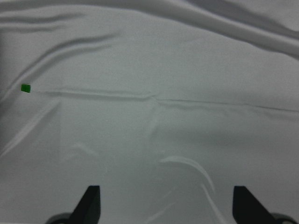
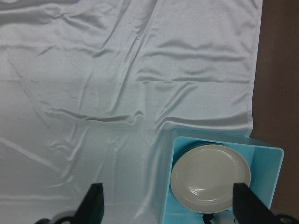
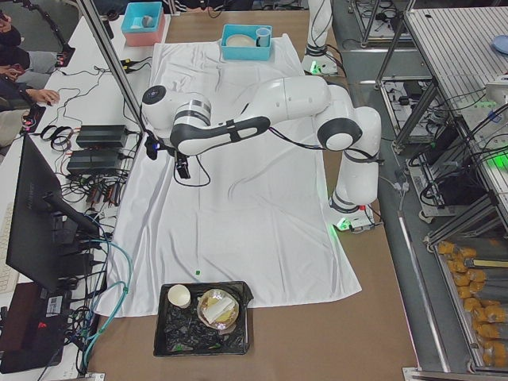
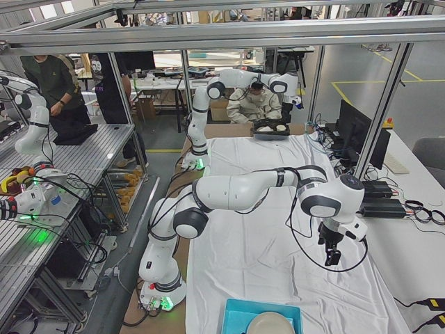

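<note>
My left gripper (image 3: 182,165) hangs over the white cloth (image 3: 238,222); its wrist view shows the fingers wide apart (image 1: 167,203) over bare fabric and a small green square (image 1: 25,88). My right gripper (image 4: 332,252) is open too, above the cloth beside a blue bin (image 4: 236,313). In the right wrist view the bin holds a pale plate (image 2: 210,176) and a partly hidden item below it.
A black tray (image 3: 171,341) at the near end holds a white cup (image 3: 179,295) and a bowl with pale contents (image 3: 225,309). Monitors and cables line one side. The cloth's middle is clear.
</note>
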